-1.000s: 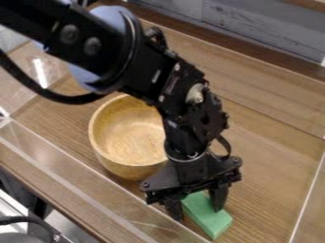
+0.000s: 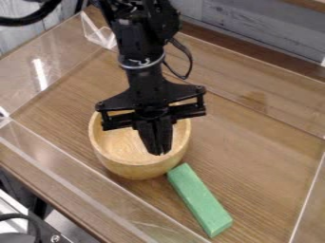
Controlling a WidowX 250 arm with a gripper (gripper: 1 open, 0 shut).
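Observation:
My black gripper [image 2: 158,133] hangs over the beige round bowl [image 2: 127,158], its fingertips down inside or just above it, shut, with nothing visible between them. The bright green block [image 2: 200,199] lies on the wooden table to the right and front of the bowl, clear of the gripper. The inside of the bowl is largely hidden behind the gripper.
The wooden table [image 2: 260,161] has free room to the right and behind. A low wall [image 2: 260,28] runs along the back. A clear plastic item sits at the upper left, and cables lie at the lower left.
My gripper has moved up and left, away from the green block to over the bowl. The green block stays at the lower right, now fully visible.

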